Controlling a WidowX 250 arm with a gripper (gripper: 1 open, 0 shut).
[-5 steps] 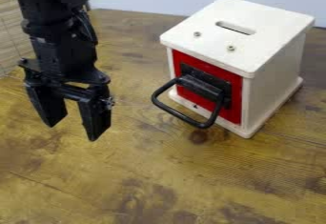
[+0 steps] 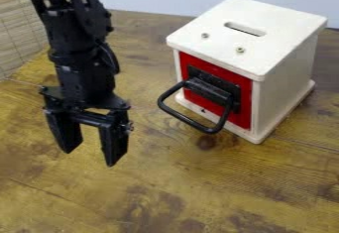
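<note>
My black gripper [image 2: 89, 138] hangs over the wooden table on the left, pointing down, its two fingers apart with nothing between them. To its right stands a white wooden box [image 2: 279, 78] with a slot and two screws on top and a red front panel [image 2: 236, 120]. A black loop handle [image 2: 188, 118] on a black block juts out from that panel toward the left, apart from my gripper.
The wooden table [image 2: 159, 192] is clear in front of the box and below the gripper. A white wall runs behind, and a woven mat [image 2: 19, 47] is at the far left edge.
Over the last second my gripper has shifted a little right and down from its earliest position, turning slightly. The box and handle have not moved.
</note>
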